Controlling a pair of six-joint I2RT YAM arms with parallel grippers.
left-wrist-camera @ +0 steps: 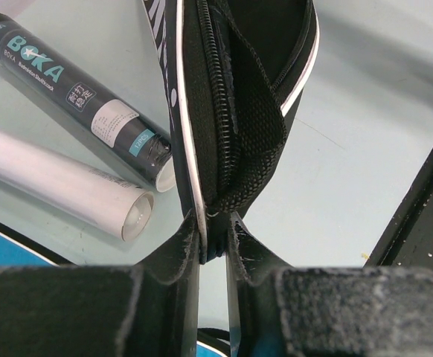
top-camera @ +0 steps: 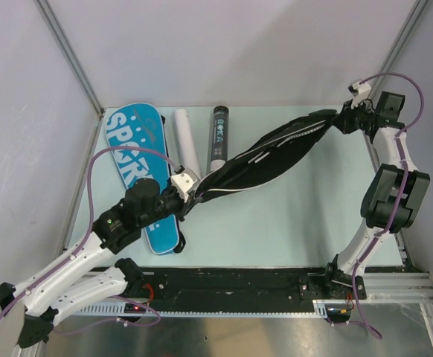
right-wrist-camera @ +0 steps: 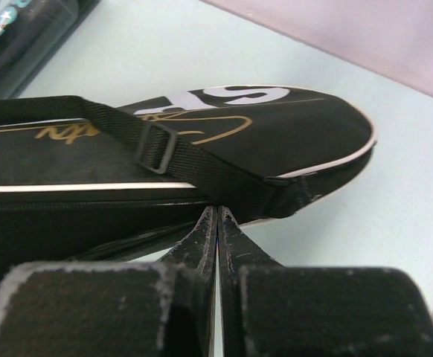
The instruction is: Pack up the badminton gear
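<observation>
A long black racket bag [top-camera: 276,152] with white piping stretches diagonally between my two grippers in the top view. My left gripper is shut on its narrow lower end, where the zip [left-wrist-camera: 220,104] shows along the fabric. At the far upper end is my right gripper, its fingertips closed together against the bag's edge. Nothing shows between those fingers. Just above them lies a black strap with a buckle [right-wrist-camera: 157,147], across the bag's rounded end. A blue bag [top-camera: 136,141] with white lettering lies at the left, partly covered by my left arm.
A white shuttle tube [top-camera: 187,137] and a dark BOKA tube [top-camera: 219,134] lie side by side between the blue bag and the black one. The white table [top-camera: 291,223] is clear below and right of the black bag.
</observation>
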